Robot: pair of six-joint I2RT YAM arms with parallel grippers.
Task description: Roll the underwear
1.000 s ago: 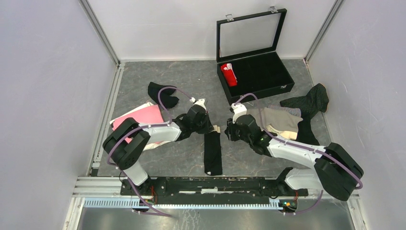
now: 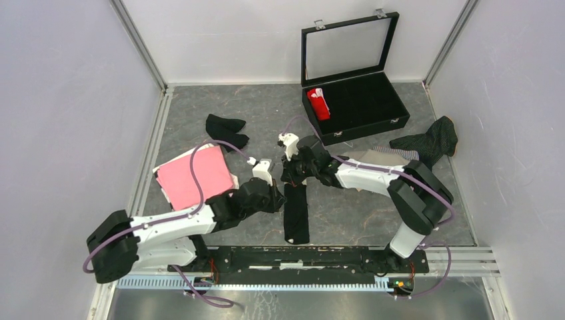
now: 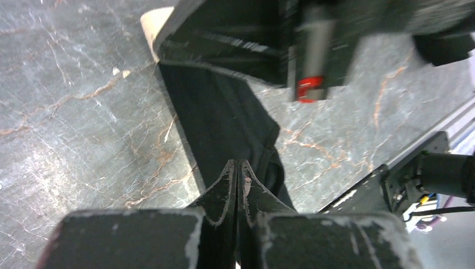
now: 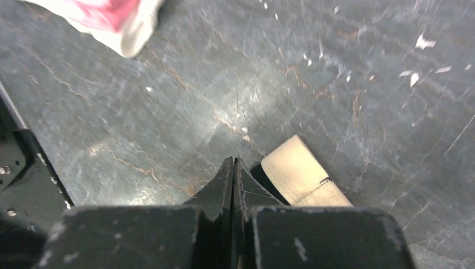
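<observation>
A black garment with a beige waistband, the underwear point(image 2: 296, 217), lies flat as a long narrow strip at the front middle of the table. Over its waistband end hovers my right gripper point(image 2: 292, 184), its fingers shut with nothing showing between them. In the right wrist view the beige waistband point(image 4: 302, 171) shows just beyond those fingertips. My left gripper point(image 2: 280, 205) is shut beside the strip's left edge, and its fingertips overlap the black cloth point(image 3: 224, 117) in the left wrist view. Whether either gripper touches the cloth, I cannot tell.
An open black box point(image 2: 360, 107) holding a red roll point(image 2: 318, 104) stands at the back right. Folded pink cloth point(image 2: 196, 177) and a crumpled black piece point(image 2: 228, 131) lie left. Dark clothing point(image 2: 430, 143) lies right. Bare table surrounds the strip.
My right gripper has swung left to the waistband end. My left gripper has drawn away from that end and come nearer the front. The strip has stayed in place.
</observation>
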